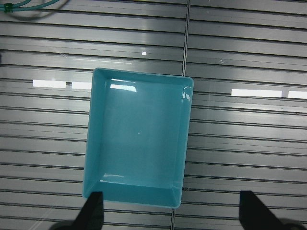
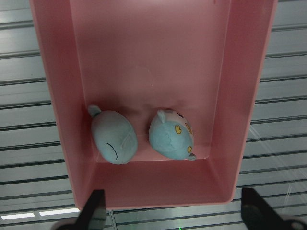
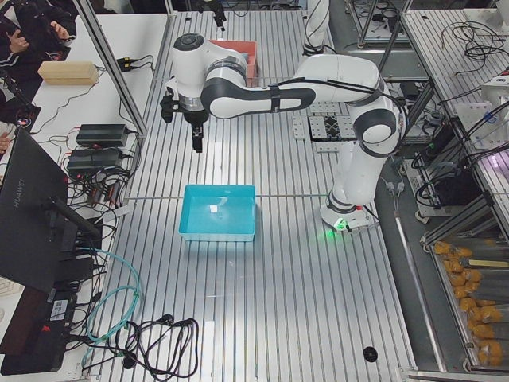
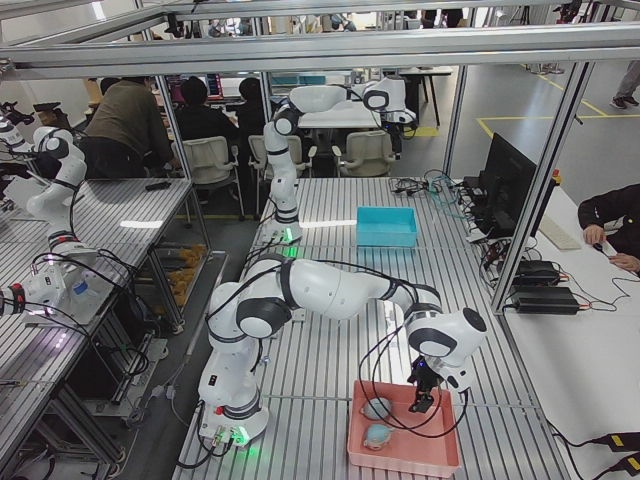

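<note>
An empty teal tray [image 3: 217, 212] lies on the slatted table; in the left wrist view it [image 1: 136, 136] sits below my left gripper, which is open with nothing between its fingers. A pink tray [image 2: 148, 57] holds two plush toys: a pale grey-blue one [image 2: 113, 137] at the back and a light blue one with yellow marks [image 2: 170, 136] at the front. My right gripper hangs open over this tray, apart from both toys.
A monitor [image 3: 28, 215] and power units stand along one side. Coiled black cables [image 3: 159, 346] and a teal cable lie near the table corner. Much of the slatted table around the teal tray is clear.
</note>
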